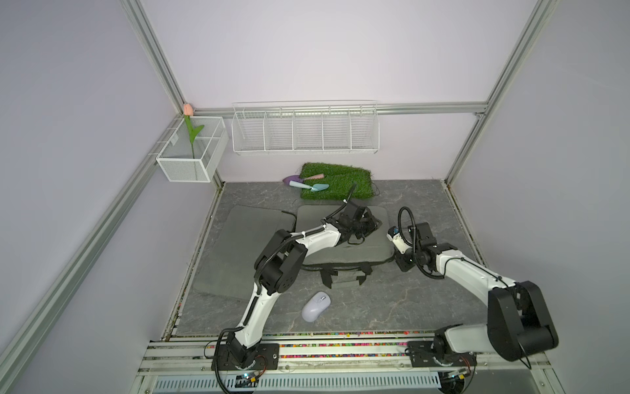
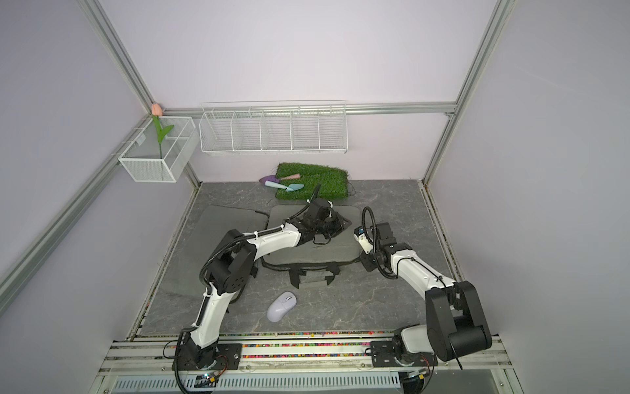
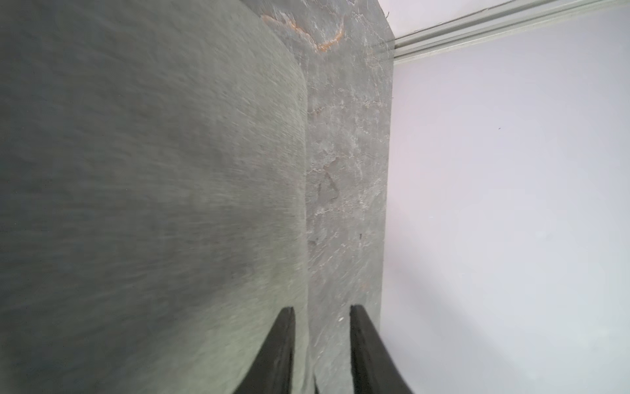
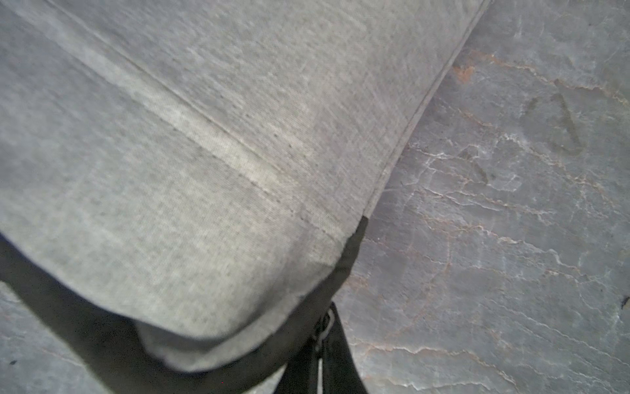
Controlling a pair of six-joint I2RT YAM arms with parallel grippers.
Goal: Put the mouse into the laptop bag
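The pale lilac mouse [image 1: 316, 306] lies on the table in front of the grey laptop bag [image 1: 372, 251]. The bag lies flat, its handle [image 1: 346, 279] toward the front, with a second grey laptop bag to its left. My left gripper is above the bag's right part, fingers apart and empty. At the bag's front right corner, my right gripper is shut, with a small zipper pull [image 4: 324, 324] showing between its fingertips beside the dark trim [image 4: 338, 269]. The left arm hides part of the bag in both top views.
Behind the bag, a green grass mat [image 1: 347, 182] carries two small trowels [image 1: 308, 186]. A white wire rack [image 1: 305, 129] hangs on the back wall. A white basket [image 1: 193, 154] with a tulip is at left. Table around the mouse and front right is clear.
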